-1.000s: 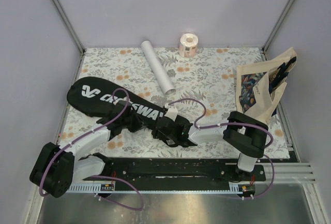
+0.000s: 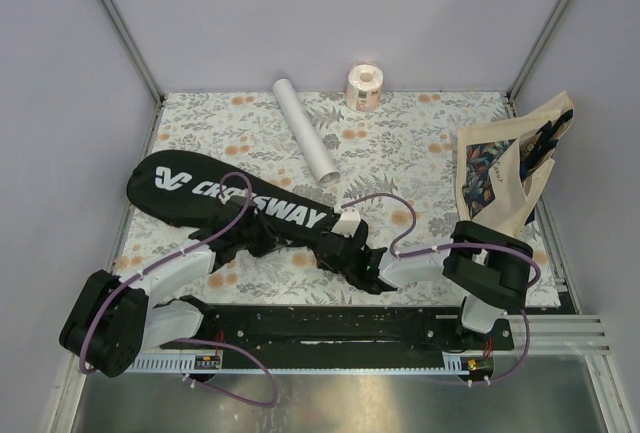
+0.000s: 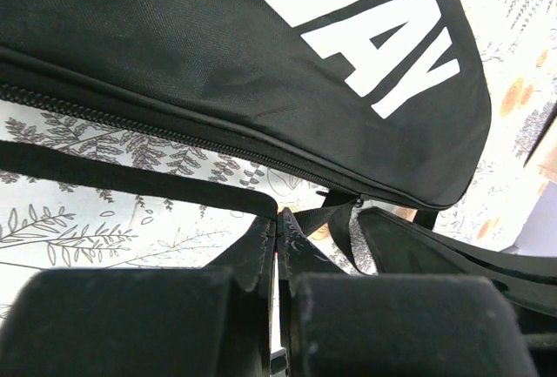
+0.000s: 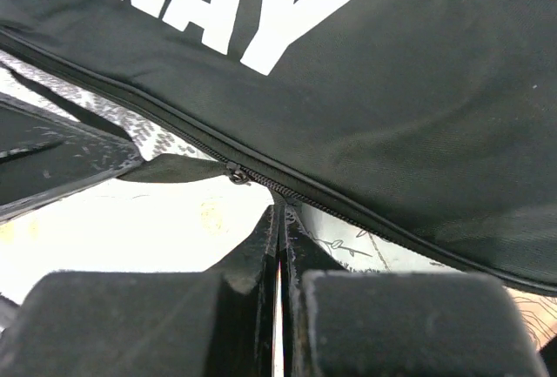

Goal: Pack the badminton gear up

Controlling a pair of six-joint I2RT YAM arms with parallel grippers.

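The black bag [image 2: 250, 195] with white lettering lies slanted across the table's left and middle. Its zipper [image 4: 187, 133] runs along the near edge. A black strap [image 3: 130, 183] comes in from the left to the tips of my left gripper, which is shut on it. From there the strap runs on to the zipper pull [image 3: 358, 203]. My right gripper is shut at the zipper's edge, just right of the zipper pull [image 4: 237, 175]. A bit of dark fabric shows behind its tips; I cannot tell whether any is pinched.
A white tube [image 2: 305, 131] lies behind the bag, a paper roll [image 2: 364, 87] stands at the back, and a beige tote [image 2: 490, 178] with dark items stands at the right. Open cloth lies between roll and tote. The two grippers are close together.
My right gripper has moved right along the bag's near edge, after barely moving before that. The bag has shifted very slightly left. My left gripper has stayed nearly still.
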